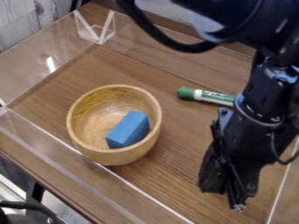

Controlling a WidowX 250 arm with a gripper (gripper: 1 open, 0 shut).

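My black gripper (222, 188) is low over the wooden table at the lower right, to the right of a light wooden bowl (87, 118) that holds a blue block (128, 129). Its fingertips are dark and partly hidden by its own body; nothing shows between them, and it appears shut. Behind it lies a green marker (205, 95) with a white label.
Clear plastic walls (41, 48) edge the table at the left. The back of the table and the strip between bowl and gripper are bare.
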